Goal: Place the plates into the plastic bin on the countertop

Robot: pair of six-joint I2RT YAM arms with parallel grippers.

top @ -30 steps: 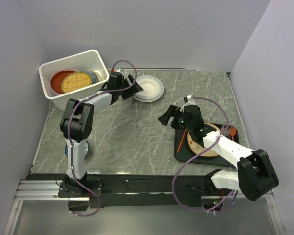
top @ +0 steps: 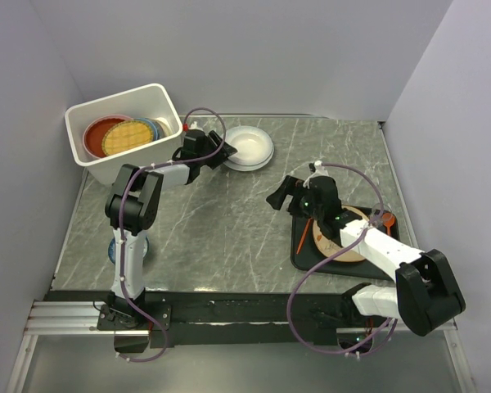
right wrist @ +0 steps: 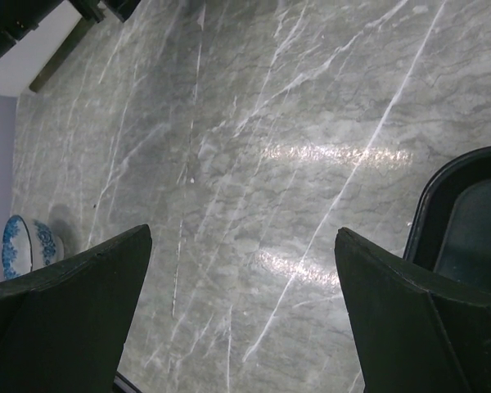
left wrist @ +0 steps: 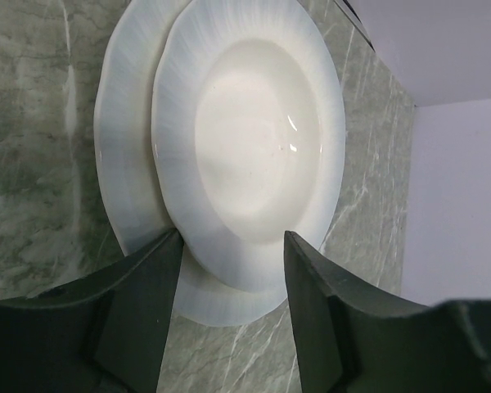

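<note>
Two white plates lie stacked at the back of the counter, a deep upper plate (top: 250, 144) over a wider lower plate (left wrist: 119, 155). In the left wrist view the upper plate (left wrist: 258, 139) sits off-centre on the lower one. My left gripper (top: 224, 152) is at the stack's left edge, its fingers part open. One finger (left wrist: 159, 266) is at the near rim and the other is beyond it; whether they touch is unclear. The white plastic bin (top: 165, 102) stands at the back left, holding a red, a yellow and a blue dish. My right gripper (top: 281, 193) hangs open and empty over bare counter.
A black tray (top: 311, 270) with a round board (top: 331, 250) and orange-red utensils lies under the right arm. A blue-and-white patterned dish (right wrist: 33, 246) stands at the front left, partly behind the left arm. The middle of the counter is clear.
The left gripper has shifted slightly at the plates' edge, and its fingers look closer together. The right arm has barely moved. The plates and bin look unmoved.
</note>
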